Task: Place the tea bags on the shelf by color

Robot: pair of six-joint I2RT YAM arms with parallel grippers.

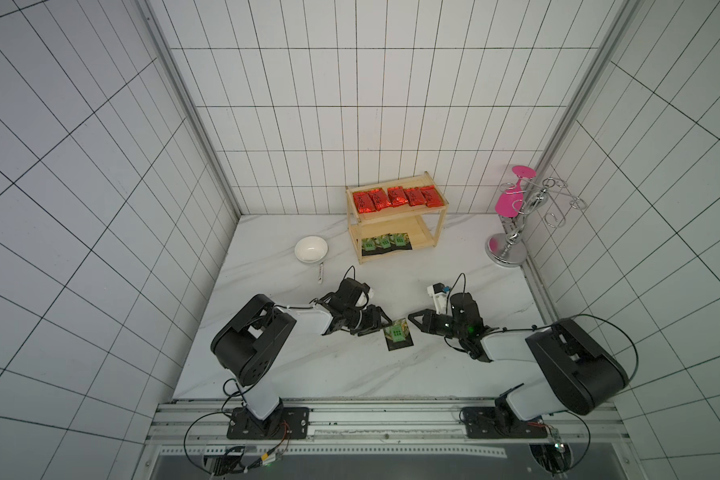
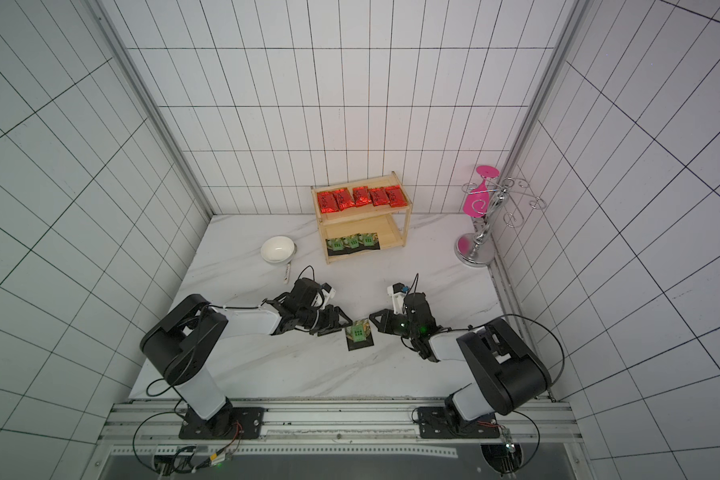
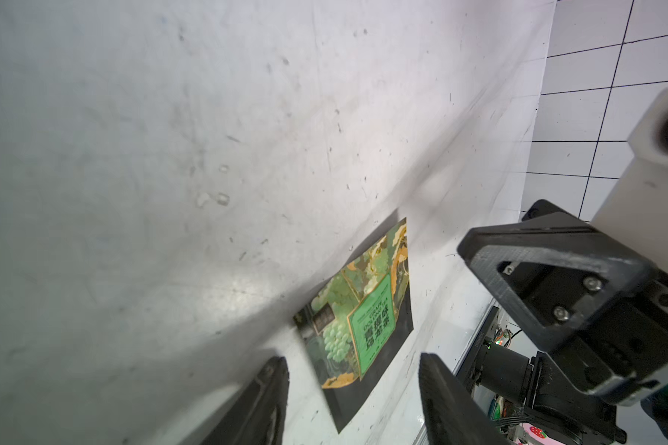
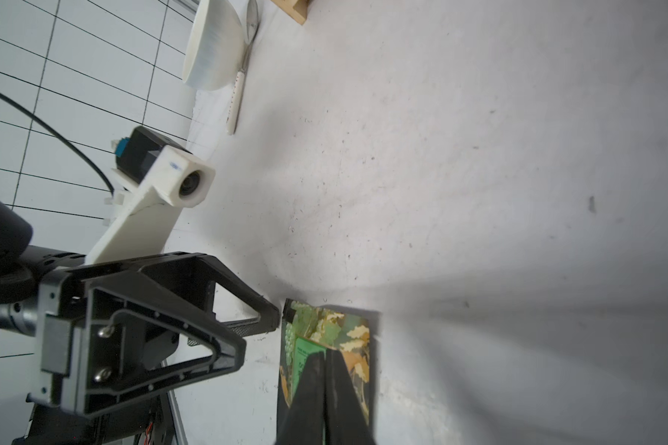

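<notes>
One green tea bag [image 1: 397, 335] lies on the table between my two grippers. In the left wrist view my left gripper is open, its fingers [image 3: 263, 404] wide apart and the bag [image 3: 360, 322] beyond the gap. My right gripper is shut with nothing between its fingers; in its wrist view the bag [image 4: 326, 333] is partly hidden behind the tips. On the wooden shelf [image 1: 416, 230], several red tea bags [image 1: 396, 197] line the upper level. Three green ones [image 1: 384, 242] sit on the lower level at the left.
A white bowl [image 1: 311, 249] with a knife or spoon [image 1: 321, 273] stands behind the left arm. At the back right are a silver stand [image 1: 507, 249] and a pink item [image 1: 510, 200]. Open table lies between the arms and the shelf.
</notes>
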